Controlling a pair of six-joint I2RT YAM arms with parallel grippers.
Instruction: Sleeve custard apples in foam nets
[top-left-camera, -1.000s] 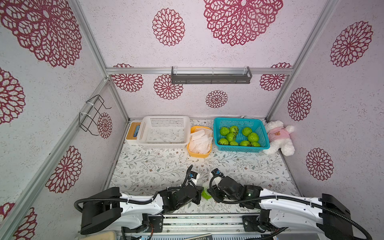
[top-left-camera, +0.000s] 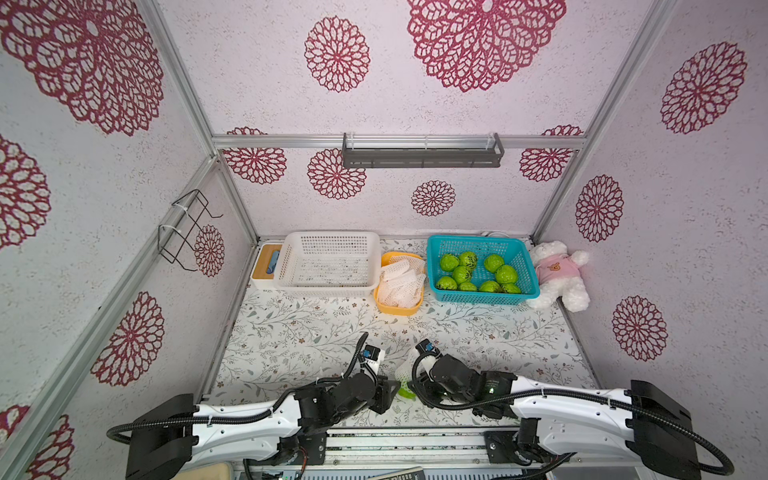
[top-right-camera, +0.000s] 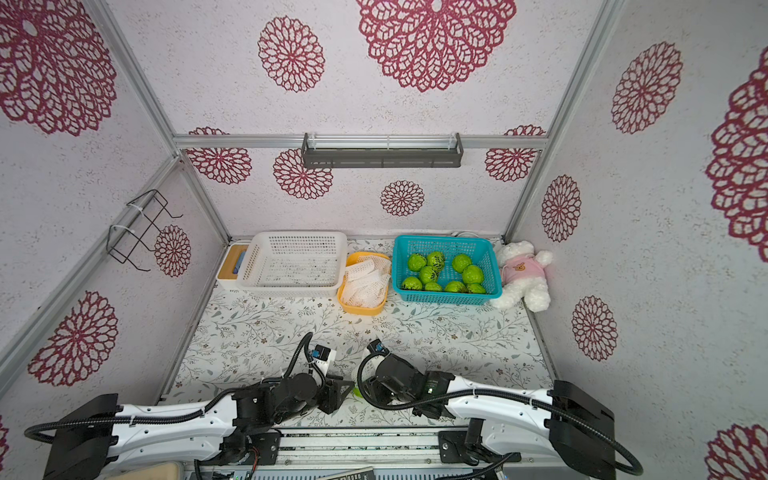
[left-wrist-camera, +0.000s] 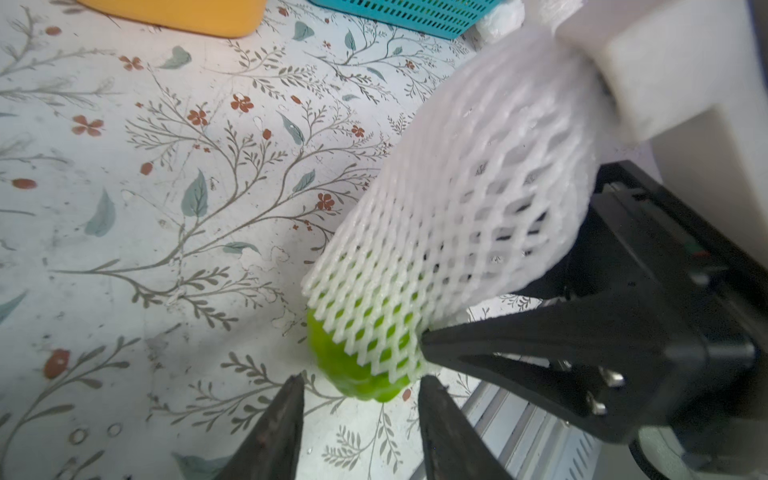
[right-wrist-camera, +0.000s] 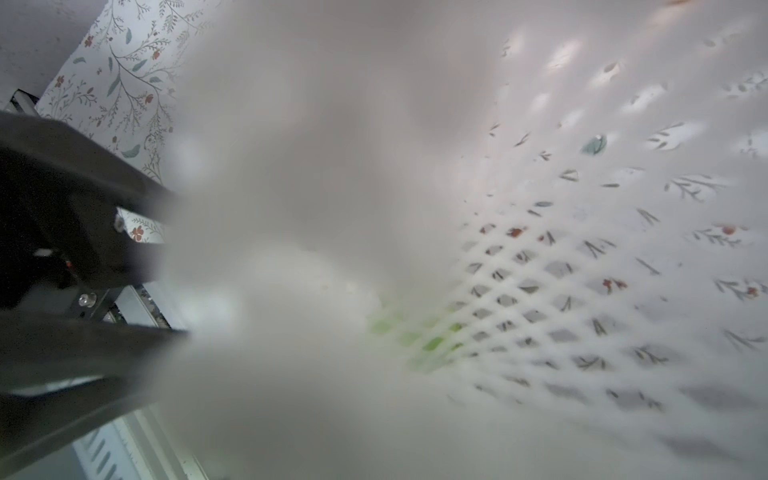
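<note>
In the left wrist view a white foam net (left-wrist-camera: 472, 192) hangs from beside my right gripper, its lower end stretched over a green custard apple (left-wrist-camera: 360, 372). The dark fingertip of the right gripper touches the netted fruit; how far its fingers are apart is unclear, and the net fills the right wrist view, blurred. My left gripper stands open just in front of the fruit, nothing between its fingers. More custard apples (top-left-camera: 505, 273) sit in the teal basket (top-left-camera: 482, 297), and spare nets (top-left-camera: 400, 284) lie in the yellow basket (top-left-camera: 377, 305).
An empty white basket (top-left-camera: 326, 289) stands at back left beside a small box (top-left-camera: 264, 264). A white plush bear (top-left-camera: 564, 280) sits right of the teal basket. The table (top-left-camera: 304, 336) between the baskets and my arms is clear.
My left arm has moved left, away from the fruit. The right gripper has shifted slightly left and toward the front, and the netted fruit shows lower between the grippers.
</note>
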